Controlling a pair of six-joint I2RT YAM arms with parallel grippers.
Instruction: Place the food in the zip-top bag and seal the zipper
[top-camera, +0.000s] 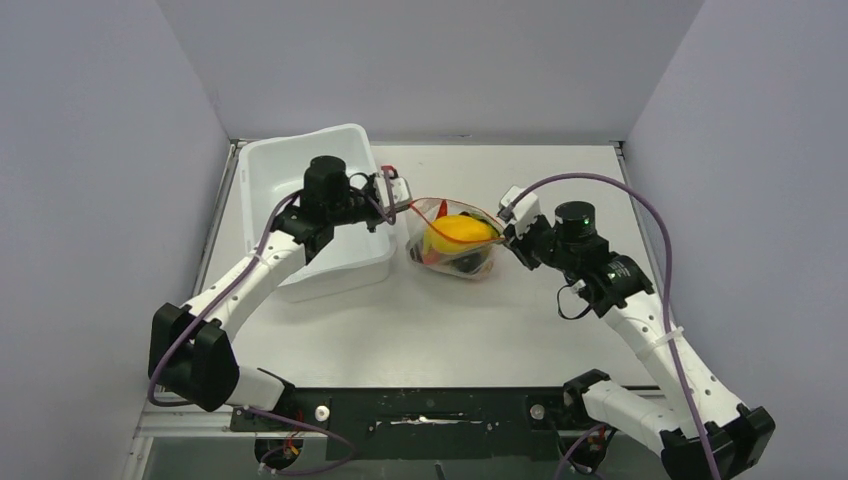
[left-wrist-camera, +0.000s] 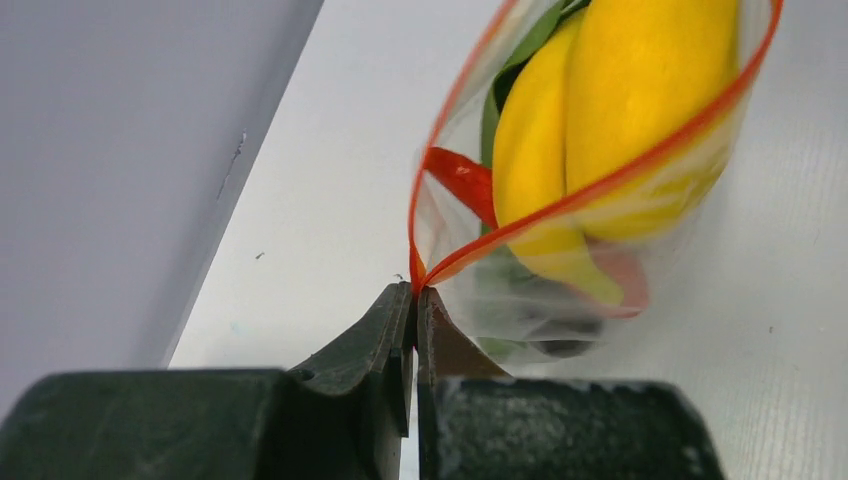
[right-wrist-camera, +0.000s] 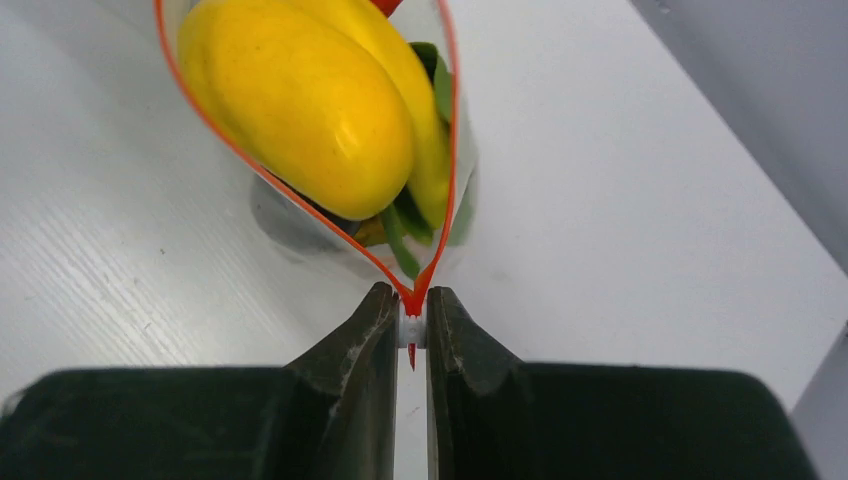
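The clear zip top bag (top-camera: 478, 268) with a red-orange rim lies in the middle of the table, its mouth drawn into a long loop. Inside it are a large yellow food piece (right-wrist-camera: 310, 115), a yellow banana-like piece (left-wrist-camera: 535, 150), a red piece (left-wrist-camera: 465, 182) and green leafy bits (right-wrist-camera: 407, 235). My left gripper is shut on the bag's left rim corner. At the opposite corner, my right gripper is slightly open, with the pointed rim end between its fingers and a narrow gap showing.
A large white bin (top-camera: 290, 155) stands at the left, behind and beneath the left arm. The table (top-camera: 430, 335) is bare in front of the bag and at the back right. Grey walls border the sides and back.
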